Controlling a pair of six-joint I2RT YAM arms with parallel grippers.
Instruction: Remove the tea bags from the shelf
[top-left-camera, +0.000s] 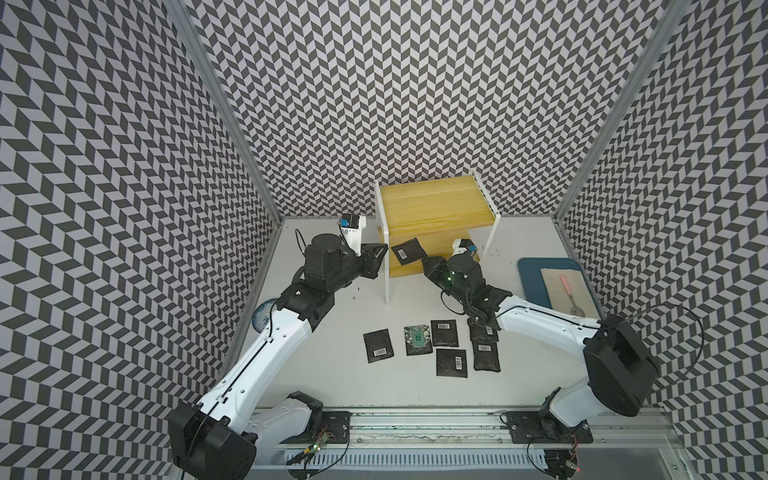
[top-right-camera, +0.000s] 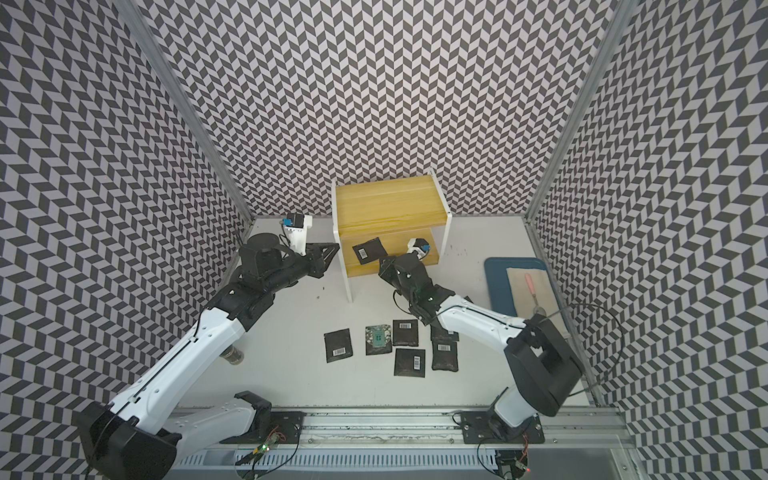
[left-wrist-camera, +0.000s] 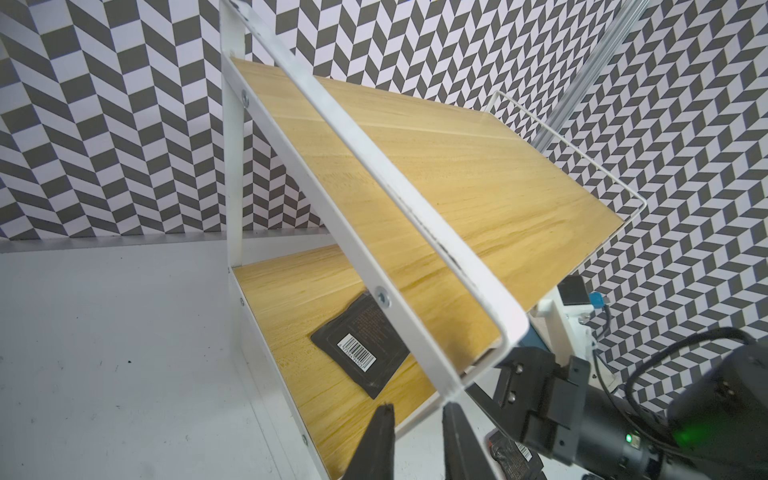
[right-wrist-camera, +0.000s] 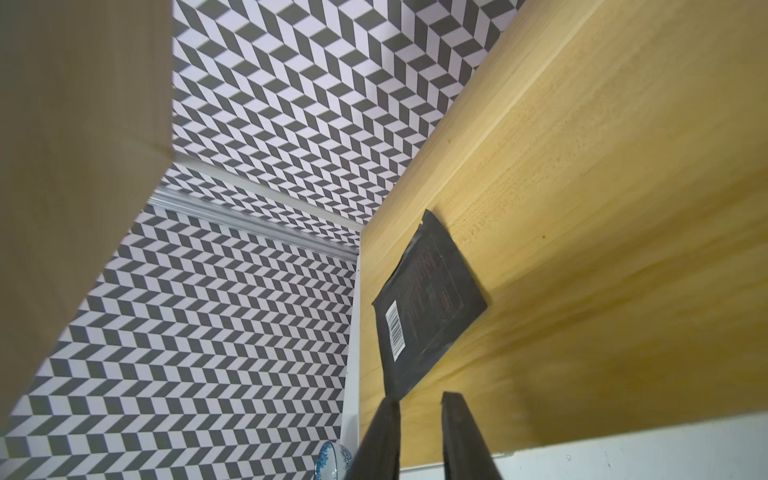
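One black tea bag (top-left-camera: 409, 251) with a barcode label lies flat on the lower board of the wooden shelf (top-left-camera: 437, 200), towards its left end. My right gripper (top-left-camera: 425, 265) is at the shelf's front, just right of this bag. In the right wrist view the tea bag (right-wrist-camera: 428, 304) lies beyond the fingertips of my part-open right gripper, its near corner by the left finger; nothing shows between them. My left gripper (top-left-camera: 382, 249) is at the shelf's left front white post, apparently shut on it; in the left wrist view its fingers (left-wrist-camera: 380, 440) stand around the frame.
Several black packets lie on the table in front, among them a tea bag (top-left-camera: 379, 345) and a green-patterned packet (top-left-camera: 417, 339). A blue tray (top-left-camera: 531, 289) with a cloth and pink-handled utensil stands at the right. The upper shelf board (top-left-camera: 437, 200) is bare and overhangs the lower one.
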